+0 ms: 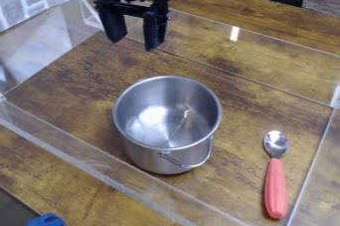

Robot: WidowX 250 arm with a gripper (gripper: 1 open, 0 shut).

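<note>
My black gripper hangs at the upper left, above the wooden floor of a clear-walled enclosure, its two fingers apart with nothing seen between them. A steel pot with a wire handle stands in the middle, below and in front of the gripper, apart from it; its inside looks empty. To its right lies a spoon with a pink handle and a metal bowl end pointing away from the camera.
Clear walls edge the work area. The wooden floor is clear behind the pot and to its left. A blue object sits at the bottom left corner, outside the walls.
</note>
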